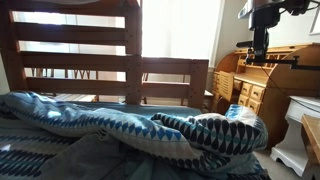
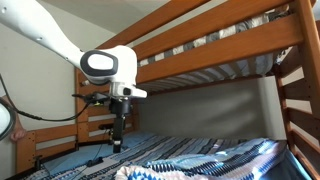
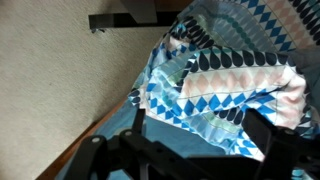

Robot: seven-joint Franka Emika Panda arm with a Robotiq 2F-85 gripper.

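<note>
A patterned blanket point(image 1: 190, 135) in blue, white and dark teal lies bunched along the bed in exterior view 1. My gripper stands open above the bed in the wrist view, with its fingers point(image 3: 138, 122) spread wide. Below and ahead of it, folds of the blanket point(image 3: 240, 85) with pink, white and blue patches fill the right side. Nothing shows between the fingers. Exterior view 2 has the gripper point(image 2: 117, 145) pointing down, above the bedding point(image 2: 200, 158); from there, whether it is open or shut is hard to make out.
Wooden bunk-bed rails point(image 1: 80, 62) stand behind the bedding, and an upper bunk point(image 2: 210, 45) hangs overhead. A wooden roll-top desk point(image 1: 255, 95) and a white cabinet point(image 1: 292, 140) are at the right. Bare carpet point(image 3: 60, 75) lies left of the bed.
</note>
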